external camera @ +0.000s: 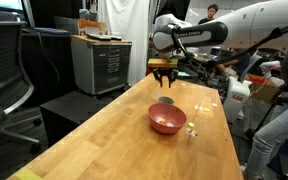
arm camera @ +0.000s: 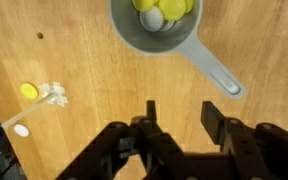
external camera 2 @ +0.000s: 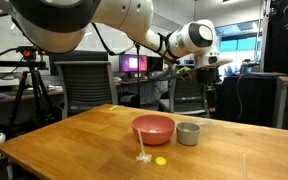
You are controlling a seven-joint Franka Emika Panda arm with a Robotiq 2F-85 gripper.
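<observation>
A grey pan (arm camera: 167,40) with a long handle (arm camera: 220,73) lies at the top edge of the wrist view, cut off there. Yellow and pale round pieces (arm camera: 167,8) are in it. My gripper is open, its fingers well apart with only bare wood showing between them. The handle's end is beyond the right fingertip, not between the fingers. In the second exterior view the pan (external camera 2: 188,134) sits on the table beside a red bowl (external camera 2: 154,127). In the first exterior view my gripper (external camera: 164,82) hangs above the pan (external camera: 165,99).
A yellow disc (arm camera: 29,90), a white disc (arm camera: 21,130) and a pale stick-like tool (arm camera: 30,109) lie on the wooden table (arm camera: 94,100). The table's near stretch (external camera: 94,145) is clear. Office chairs and a cabinet (external camera: 100,65) stand beyond it.
</observation>
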